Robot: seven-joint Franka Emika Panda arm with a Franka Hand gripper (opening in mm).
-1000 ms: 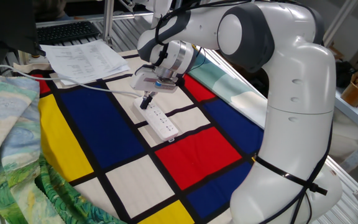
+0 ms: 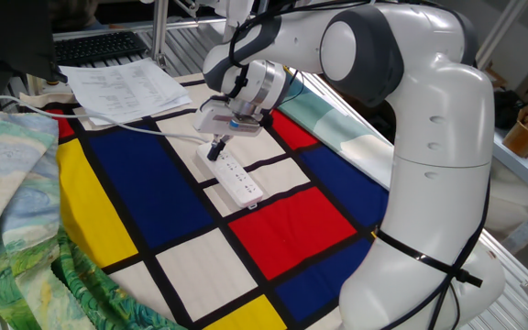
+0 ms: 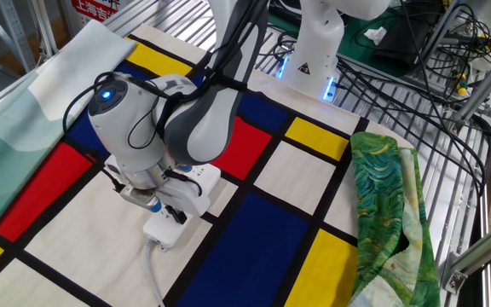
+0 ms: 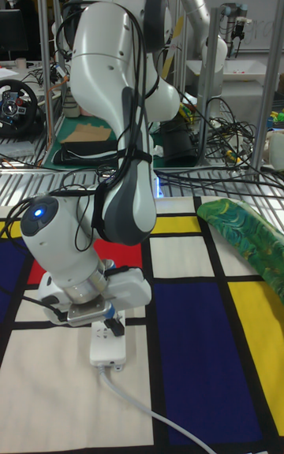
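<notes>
A white power strip point(image 2: 235, 178) with several sockets lies on the patterned cloth, its grey-white cable leading off from one end. My gripper point(image 2: 215, 149) points down over the cable end of the strip, its dark fingertips close together at the strip's top face. In the second exterior view the gripper point(image 3: 176, 215) covers the middle part of the strip point(image 3: 162, 232). The third view shows the gripper point(image 4: 114, 326) low over the strip point(image 4: 107, 352). The fingers look shut, with nothing visible between them; whether they touch the strip is hard to tell.
The cloth point(image 2: 204, 275) has coloured blocks and is mostly clear around the strip. Printed papers point(image 2: 126, 90) lie at its far edge, with a keyboard point(image 2: 99, 48) behind. A folded painted cloth point(image 3: 390, 217) covers one side. The cable point(image 4: 151, 412) crosses the cloth.
</notes>
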